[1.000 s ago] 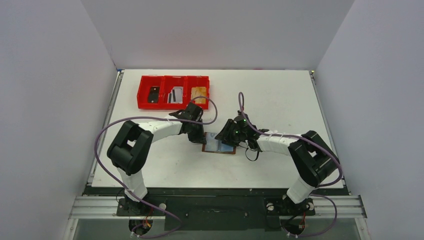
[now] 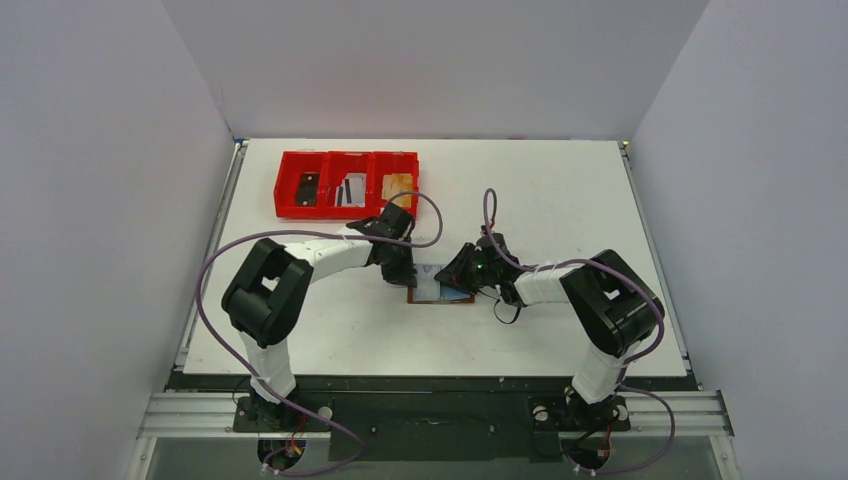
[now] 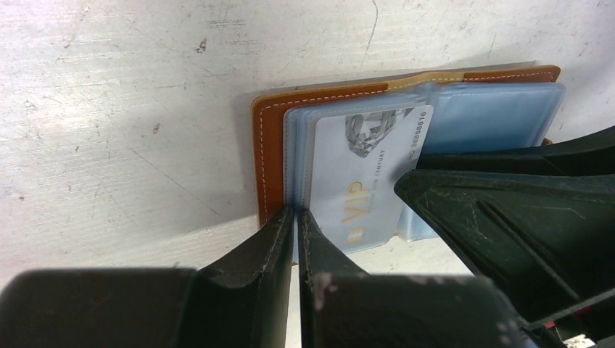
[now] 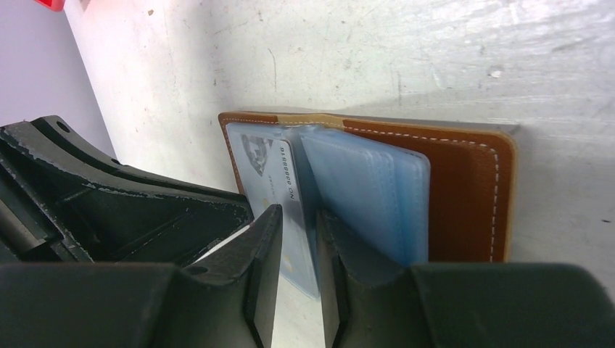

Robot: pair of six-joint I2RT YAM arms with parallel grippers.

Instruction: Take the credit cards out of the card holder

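The brown card holder [image 3: 272, 138] lies open on the table between my two grippers, clear blue sleeves [image 3: 500, 105] on both halves. In the left half's top sleeve sits a white VIP card [image 3: 366, 167] with a diamond print. My left gripper is shut at that half's outer sleeve edge; whether a thin sleeve is pinched cannot be seen. Over the holder's middle, my right gripper is partly open, its fingers [image 4: 267, 239] on either side of the white card's inner edge [image 4: 301, 210]. Its tips are close to the card and sleeves.
Behind and left stands a red tray [image 2: 347, 154] with three compartments, holding a black item [image 2: 307, 188], grey-white cards [image 2: 352, 190] and a yellowish item [image 2: 397, 187]. Both grippers crowd the holder; the table's right side is bare.
Over the last second the holder and left gripper have shifted slightly right. The right gripper has also edged right, and its arm's elbow has drawn in a little.
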